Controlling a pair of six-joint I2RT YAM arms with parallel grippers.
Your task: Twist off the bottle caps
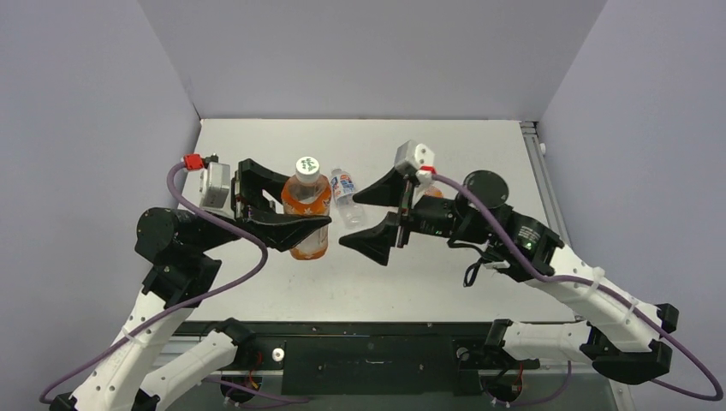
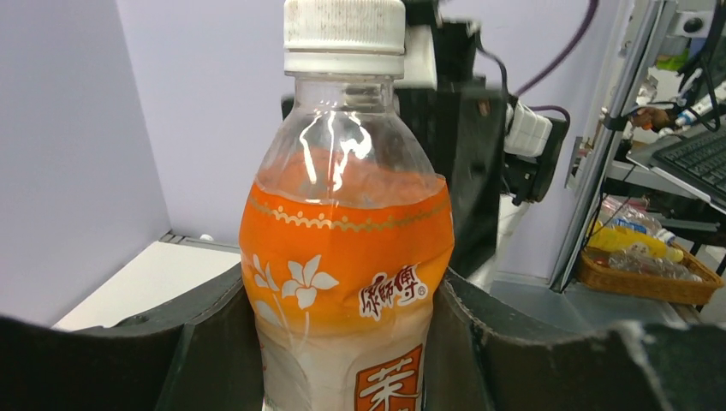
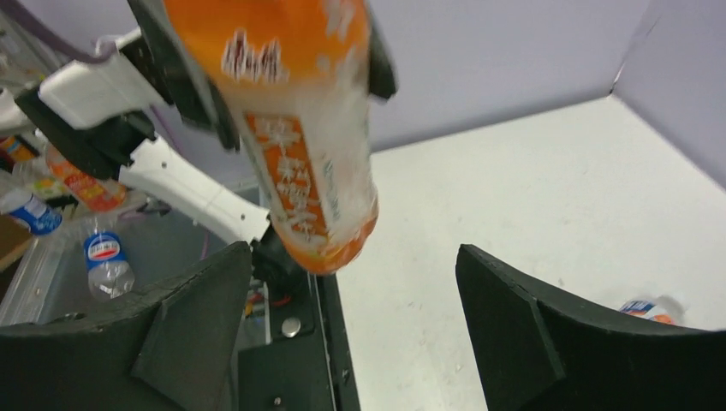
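Observation:
A clear bottle with an orange label (image 2: 342,223) is gripped around its body by my left gripper (image 1: 308,206), whose fingers (image 2: 214,342) press on both sides. It stands nearly upright above the table. Its white cap (image 2: 344,34) sits on the neck and also shows as a white cap with green print (image 1: 307,165) from above. To the right of the bottle, my right gripper (image 1: 348,220) is spread open with nothing held; its fingers (image 3: 514,334) frame an empty gap. A clear bottle with a blue and red label (image 1: 343,187) lies on the table between the two grippers, partly hidden.
Behind the right gripper, an orange-labelled bottle (image 1: 433,192) is mostly hidden. The white table (image 1: 385,287) is bare toward its front. Off to the side, a basket (image 2: 676,289) holds several bottles.

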